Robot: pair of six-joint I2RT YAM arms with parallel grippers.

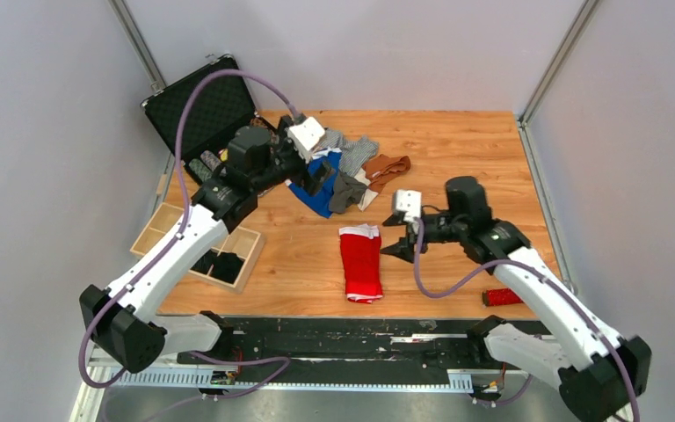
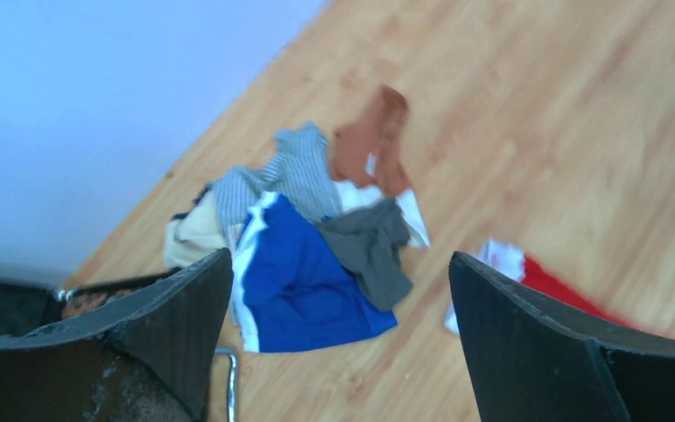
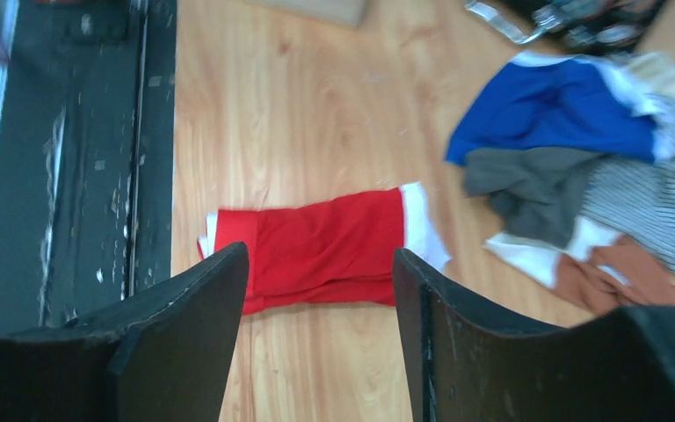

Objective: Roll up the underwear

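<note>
Red underwear lies folded into a long flat strip on the table, its white band at the far end. In the right wrist view the red cloth shows beyond the fingertips, apart from them. My right gripper hovers to the right of the strip; its fingers stand apart with only table and cloth seen beyond. My left gripper is raised over the clothes pile, open and empty, and its fingers frame the blue garment below. Part of the red strip is hidden behind one finger in the left wrist view.
A pile of clothes, with blue, grey and brown pieces, lies at the back. The open case and a divided wooden box stand left. A red roll rests at the front right. Table right of centre is mostly clear.
</note>
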